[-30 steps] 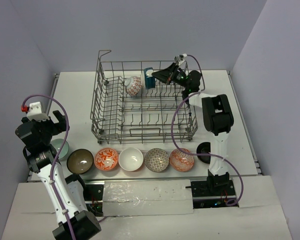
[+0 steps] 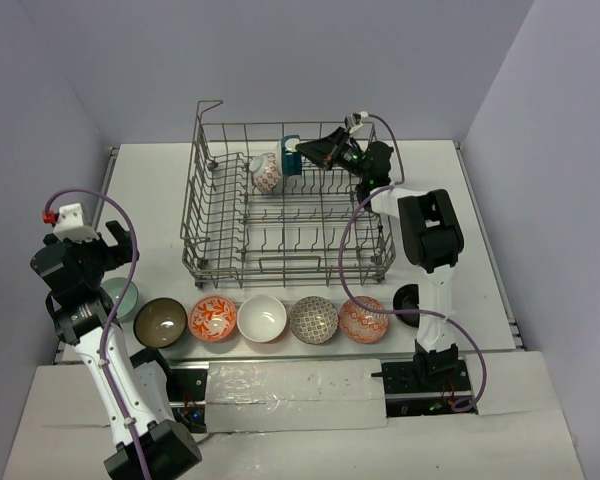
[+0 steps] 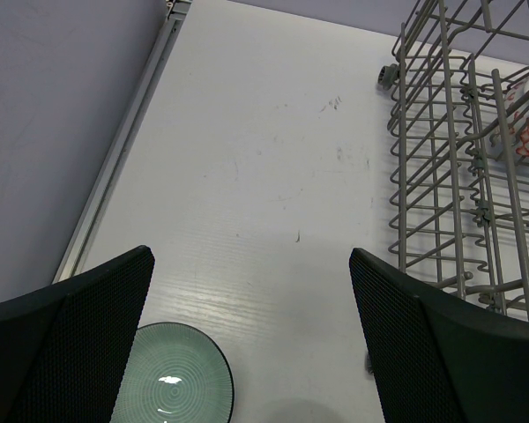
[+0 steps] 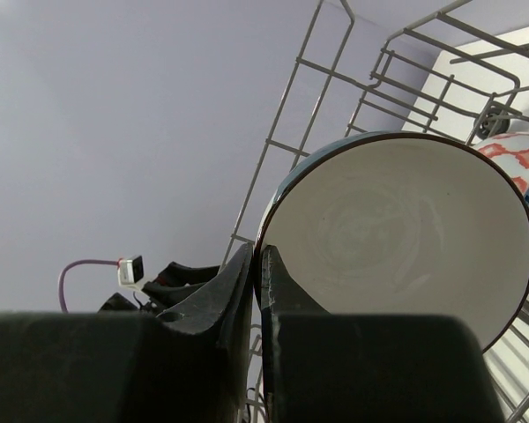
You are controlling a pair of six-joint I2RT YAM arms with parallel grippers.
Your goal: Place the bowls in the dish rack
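My right gripper (image 2: 302,148) is shut on the rim of a blue bowl (image 2: 291,165) with a white inside (image 4: 397,229), held on edge in the back of the wire dish rack (image 2: 290,258), right beside a red-and-white patterned bowl (image 2: 264,173) standing there. Whether the two touch I cannot tell. My left gripper stands open over the left of the table, near a green bowl (image 3: 172,379), with nothing between its fingers.
A row of bowls lines the front edge: brown (image 2: 160,323), orange (image 2: 212,318), white (image 2: 262,318), grey patterned (image 2: 313,320), red patterned (image 2: 361,325) and a dark one (image 2: 406,298). The table (image 3: 247,115) left of the rack is clear except for the green bowl.
My right gripper has moved slightly left with the blue bowl, closer to the patterned bowl in the rack. The left arm has not moved.
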